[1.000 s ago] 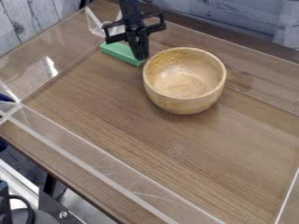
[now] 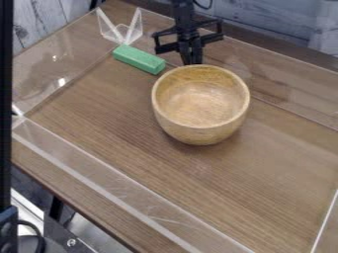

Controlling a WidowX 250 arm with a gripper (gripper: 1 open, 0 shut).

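My black gripper [image 2: 188, 51] is at the back of the table, just behind a large tan bowl [image 2: 201, 104]; its fingers look shut, with nothing visible between them, and its tips are close to the bowl's back rim. A green block [image 2: 138, 59] lies on the wooden table to the left of the bowl, left of and a little in front of the gripper.
A clear plastic piece [image 2: 119, 30] stands at the back left beside the green block. The wooden table [image 2: 185, 193] is bare in front and to the right. Walls border the back, and dark cables lie at the lower left.
The gripper has moved back and to the right, away from the green block. The bowl has shifted slightly left and toward the front.
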